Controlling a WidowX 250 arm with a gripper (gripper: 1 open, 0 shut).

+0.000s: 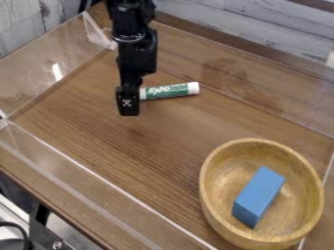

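Observation:
A black robot arm reaches down from the top of the camera view to the wooden table, its gripper (128, 103) low over the surface at the left end of a green tube with a white right end. The gripper appears open, its dark fingers just left of the tube; whether they touch it is hard to tell.
A yellow bowl (225, 227) at the lower right holds a blue block (259, 197). The middle and left of the wooden table (104, 166) are bare. A white plank wall runs along the back, and a clear edge along the left.

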